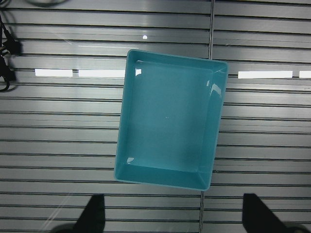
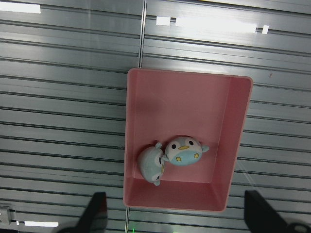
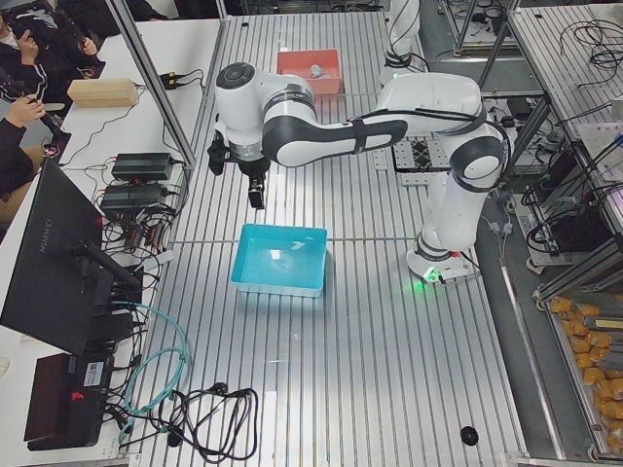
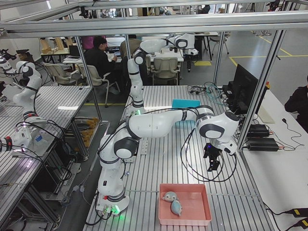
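An empty blue bin (image 3: 277,255) rests on the slatted metal table, below my left gripper; the left wrist view looks straight down on it, between widely parted black fingers with nothing between them. A pink bin (image 2: 177,102) at the other end holds two plush penguins, one facing up (image 2: 184,154), the other on its side (image 2: 150,166), touching each other in the lower part of the bin. My right gripper hangs above this bin, open and empty, as the right wrist view shows.
Black cables (image 3: 219,428) lie coiled near one table corner. A monitor (image 3: 54,263) and electronic boxes stand on the side desk beside the table. Metal frame posts rise along the edges. The table surface around both bins is largely clear.
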